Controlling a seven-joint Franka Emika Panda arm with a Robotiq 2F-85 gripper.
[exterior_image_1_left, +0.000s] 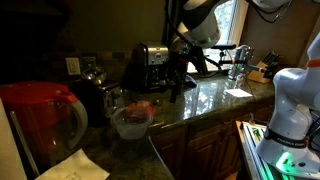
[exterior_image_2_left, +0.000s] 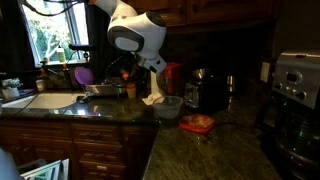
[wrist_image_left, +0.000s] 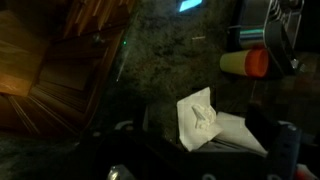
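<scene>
My white arm reaches in above the counter, with the dark gripper (exterior_image_1_left: 178, 88) hanging past the clear bowl's right side in exterior view 1. In the wrist view, the gripper shows its two dark fingers well apart at the bottom, so it looks open. Between and beyond them lies a crumpled white cloth or paper (wrist_image_left: 197, 118); no grip on it shows. The clear bowl (exterior_image_1_left: 132, 122) sits on the counter, with something red (exterior_image_1_left: 140, 108) at its rim or behind it. Exterior view 2 shows a white piece (exterior_image_2_left: 153, 88) near the gripper, its contact unclear.
A toaster (exterior_image_1_left: 155, 66) stands against the back wall. A red container (exterior_image_1_left: 45, 122) and a white cloth (exterior_image_1_left: 75, 167) occupy the left. An orange-yellow cup (wrist_image_left: 244, 63) shows in the wrist view. Bare counter (exterior_image_2_left: 185, 155) extends in front of the red dish (exterior_image_2_left: 197, 124).
</scene>
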